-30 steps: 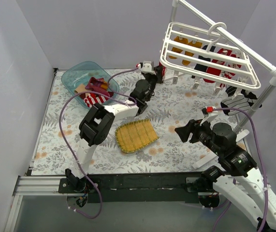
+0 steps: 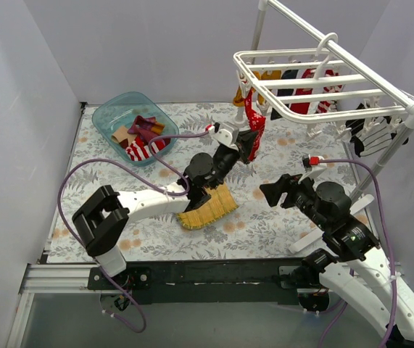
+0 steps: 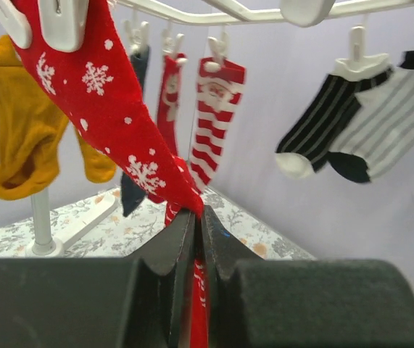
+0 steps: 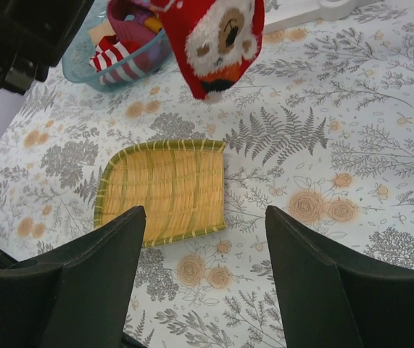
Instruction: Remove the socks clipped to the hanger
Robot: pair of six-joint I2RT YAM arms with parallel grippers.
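Observation:
A red sock with white snowflakes stretches down from white clips on the hanger. My left gripper is shut on this sock, which runs on below the fingers. In the right wrist view, the red sock shows an animal face at its lower end. Other socks hang clipped: a mustard pair, a dark one, a red-and-white striped one and a black-and-white striped pair. My right gripper stands open over the table, empty and apart from the socks.
A clear teal basket holding several socks stands at the back left. A woven yellow mat lies mid-table. White poles carry the hanger at the right. Much of the floral table is clear.
My left gripper has moved to the right and forward, drawing the red sock with it. The hanger now sits more tilted and pulled askew. The right arm has barely moved.

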